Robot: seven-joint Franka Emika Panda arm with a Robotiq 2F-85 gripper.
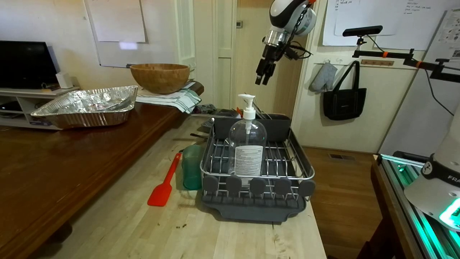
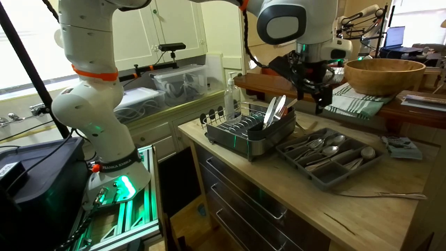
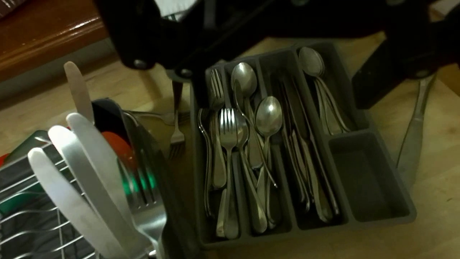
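Observation:
My gripper is open with nothing between its fingers, high above the grey cutlery tray [image 3: 368, 133]. In the wrist view the fingers straddle the tray's upper part, well above it. Forks [image 3: 228, 125], spoons [image 3: 268, 116] and knives [image 3: 308, 155] lie in the tray's compartments; the lower right compartment is empty. To the left, knives [image 3: 84, 181] and a fork [image 3: 148, 211] stand upright in the holder of the dish rack [image 2: 225, 138]. A clear pump bottle [image 1: 248, 142] stands in the rack.
A loose knife [image 3: 414, 129] lies right of the tray, and forks [image 3: 176, 138] lie between tray and holder. The red spatula [image 1: 162, 187] and green cup [image 1: 192, 167] are beside the rack. A wooden bowl [image 2: 382, 77] sits on the raised ledge. The counter's front is clear.

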